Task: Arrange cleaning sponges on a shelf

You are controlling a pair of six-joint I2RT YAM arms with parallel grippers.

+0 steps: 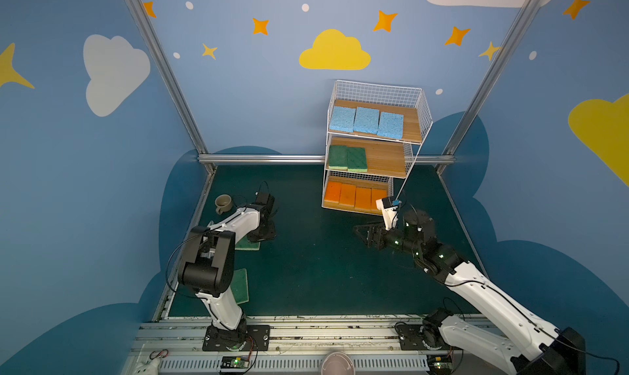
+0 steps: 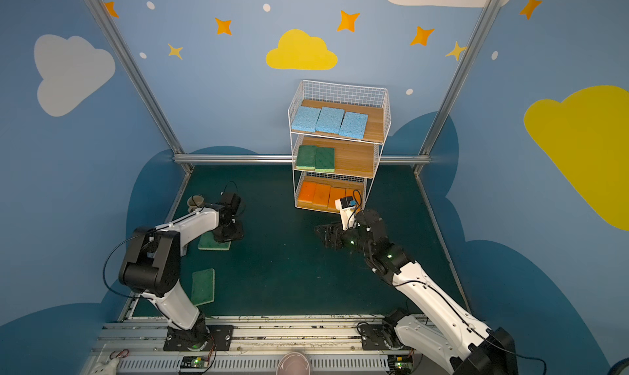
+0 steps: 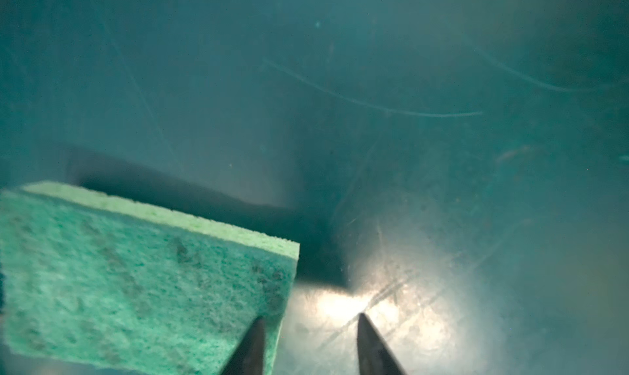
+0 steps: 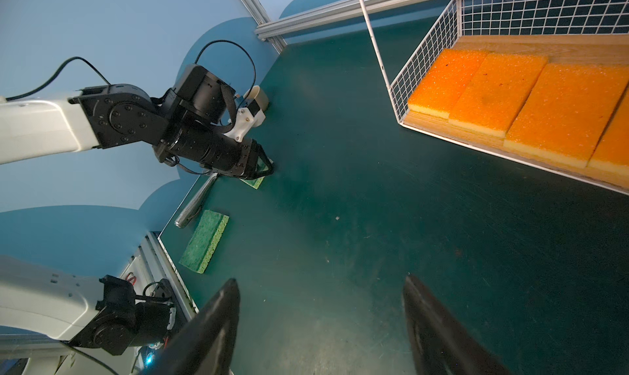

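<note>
My left gripper is part open, its fingertips at the right end of a green sponge (image 3: 144, 276); one finger overlaps that end in the left wrist view, the other is over bare floor. Whether it touches the sponge cannot be told. A second green sponge (image 1: 239, 286) lies flat nearer the front edge. The white wire shelf (image 1: 373, 139) carries blue sponges (image 1: 367, 120) on top, two green sponges (image 1: 347, 158) at the left of the middle level, and several orange sponges (image 4: 498, 93) at the bottom. My right gripper stands open and empty before the shelf.
A mug (image 1: 223, 203) stands behind the left arm. A metal-coloured object (image 4: 196, 201) lies along the left edge. Bare wood (image 1: 386, 157) shows to the right on the middle shelf level. Centre floor (image 1: 308, 257) is clear.
</note>
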